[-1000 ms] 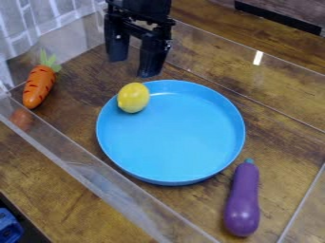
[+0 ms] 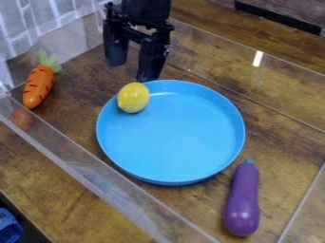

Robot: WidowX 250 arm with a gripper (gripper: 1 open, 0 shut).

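A dark robot gripper [image 2: 132, 53] hangs at the top centre, above and behind a blue plate [image 2: 170, 140]. Its two fingers stand apart, with nothing visible between them. A yellow round object [image 2: 133, 98] lies on the back-left part of the plate, a little below the gripper. A carrot [image 2: 40, 85] with a green top lies at the left, and a purple eggplant [image 2: 242, 201] lies at the front right, off the plate.
Clear transparent walls run along the left side. The wooden table [image 2: 261, 96] is bare at the right and back. A small blue object [image 2: 7, 228] shows at the bottom left corner.
The gripper has shifted slightly, its fingers appearing a little lower and more turned. The objects on the table and plate have not moved.
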